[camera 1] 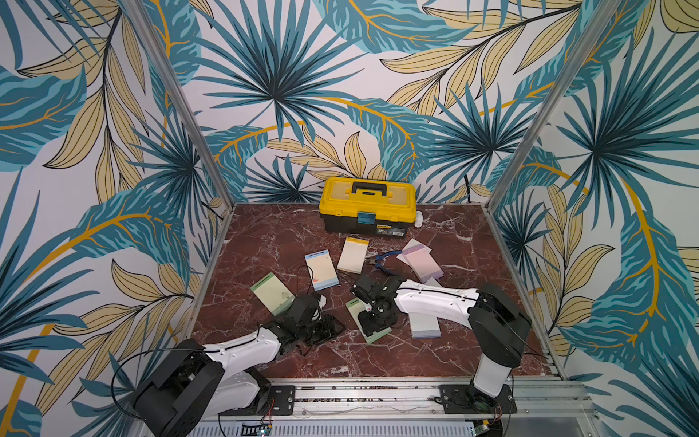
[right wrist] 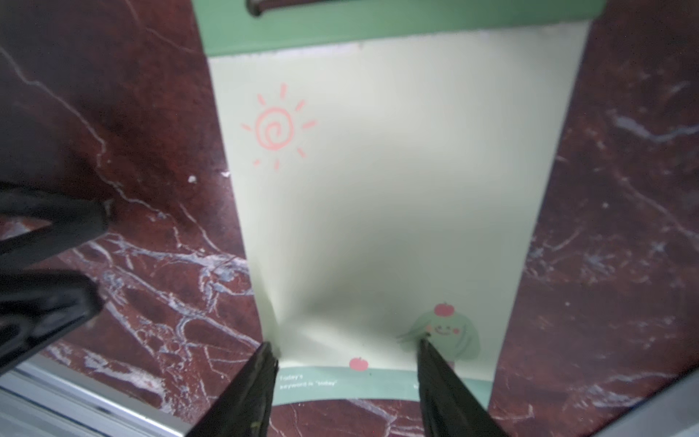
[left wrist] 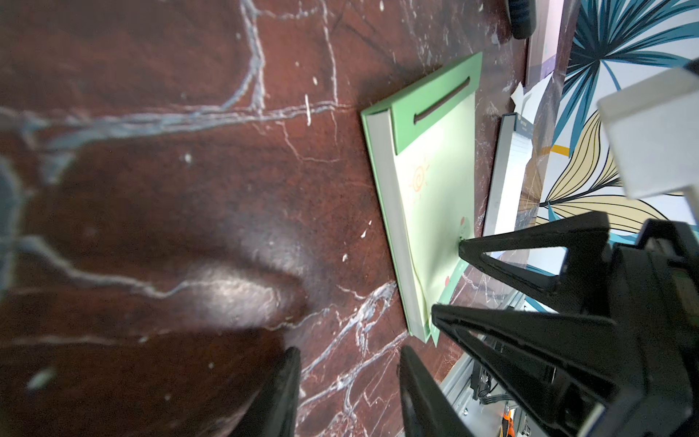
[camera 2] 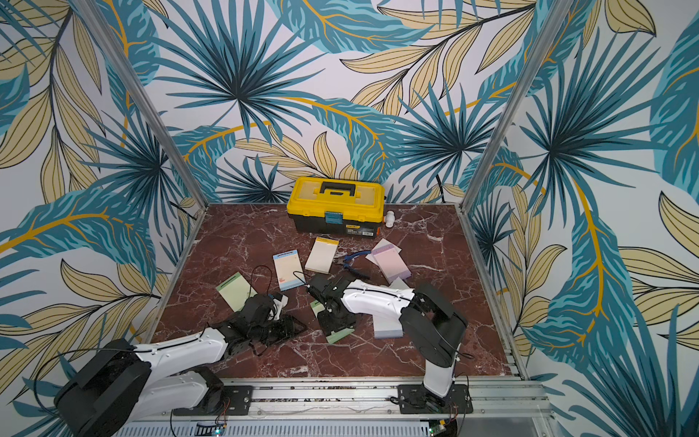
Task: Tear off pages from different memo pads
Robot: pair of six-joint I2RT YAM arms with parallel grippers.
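Note:
A green memo pad (left wrist: 429, 196) with a sun print lies on the marble table. My right gripper is open over its lower end, fingertips near the bottom edge of the page (right wrist: 393, 204), nothing visibly gripped. Left of that pad, my left gripper sits low over bare table, its fingers apart and empty. Other pads lie around: pale green (camera 1: 272, 293), blue-topped (camera 1: 321, 269), yellow-topped (camera 1: 353, 254), pink (camera 1: 418, 258) and a white one (camera 1: 425, 326) partly under the right arm.
A yellow-lidded toolbox (camera 1: 367, 204) stands at the back, a white bottle (camera 2: 389, 218) beside it. Blue-handled pliers (camera 1: 389, 268) lie between pads. The table's far left and right back areas are clear.

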